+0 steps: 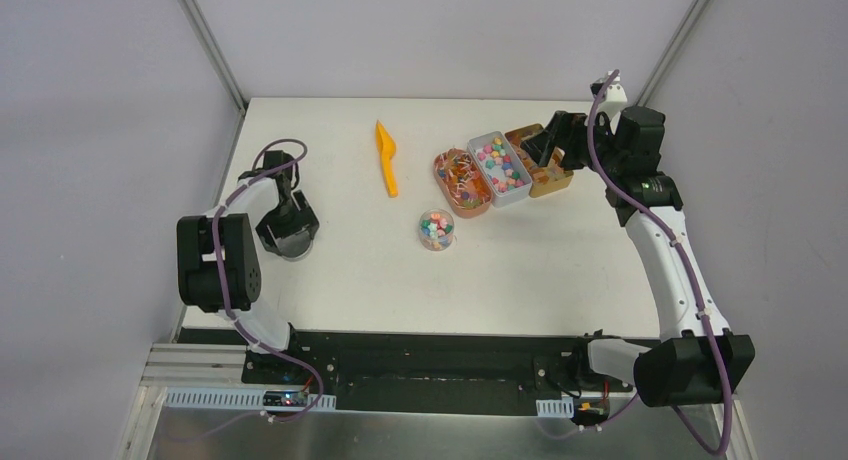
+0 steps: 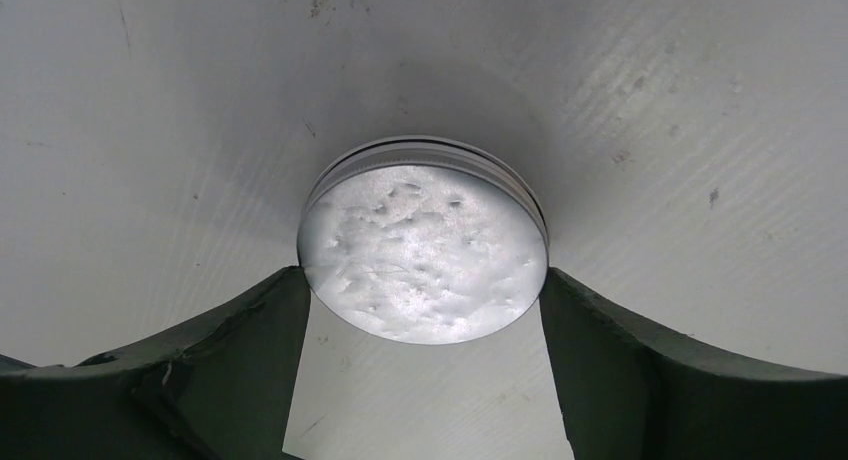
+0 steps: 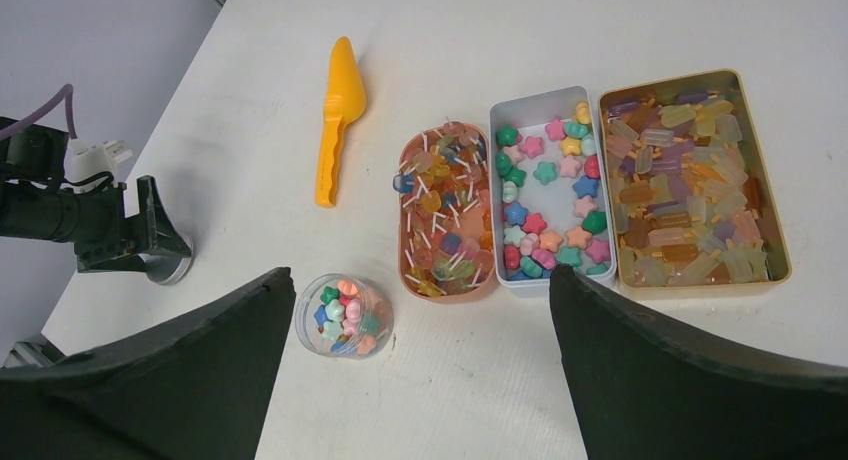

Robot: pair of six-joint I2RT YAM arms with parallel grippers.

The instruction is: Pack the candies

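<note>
My left gripper is at a silver round lid point(image 2: 423, 250) lying at the table's left; its fingertips meet both sides of the lid, but whether they grip it is unclear. A clear jar point(image 1: 436, 230) of colourful candies stands near the middle. Behind and right of it are three containers: an orange one point(image 3: 445, 210) of lollipops, a white one point(image 3: 545, 180) of star and round candies, and a gold one point(image 3: 680, 195) of popsicle-shaped candies. My right gripper is open above this area, with nothing held.
A yellow scoop point(image 3: 341, 110) lies left of the containers at the back. The table point(image 1: 520, 280) is clear across the front and between the lid and the jar. Walls border it at the back and sides.
</note>
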